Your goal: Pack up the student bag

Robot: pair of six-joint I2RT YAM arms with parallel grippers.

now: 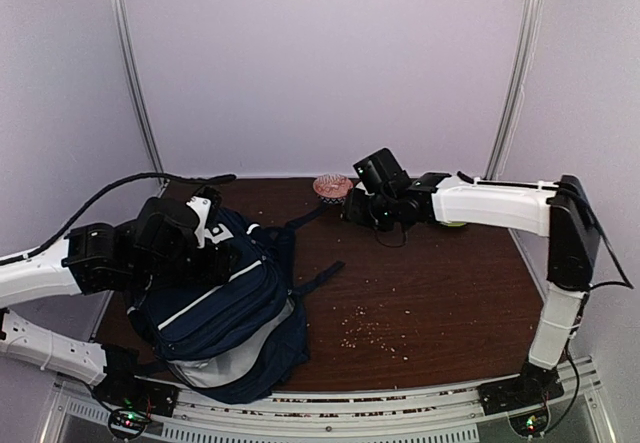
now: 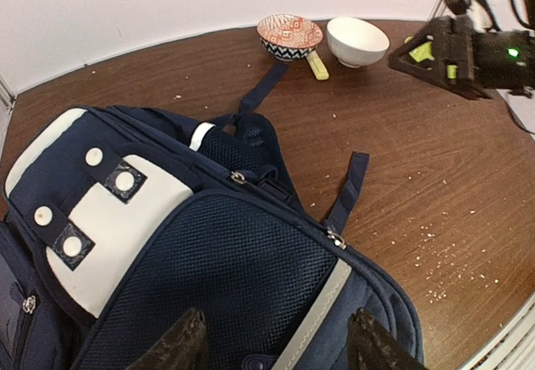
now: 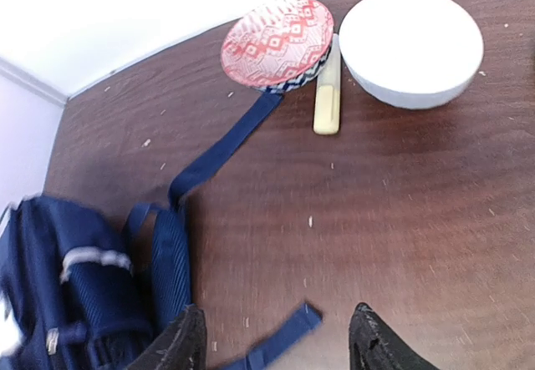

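The navy backpack (image 1: 240,308) lies on the left of the table, its pale grey inner lining (image 1: 235,363) exposed towards the front edge. Over its upper part hovers my left gripper, fingers wide apart and empty. My right gripper is up at the back of the table, apart from everything, with a clear gap between its fingers. Ahead of it in the right wrist view lie a pale yellow stick-like item (image 3: 328,103), a red patterned bowl (image 3: 280,40) and a white bowl (image 3: 414,48). From above, the right arm hides the stick and white bowl.
A green plate (image 1: 455,224) is mostly covered by the right arm in the top view. Backpack straps (image 1: 320,278) stretch onto the table. Small crumbs (image 1: 370,335) dot the front middle; the right side is bare.
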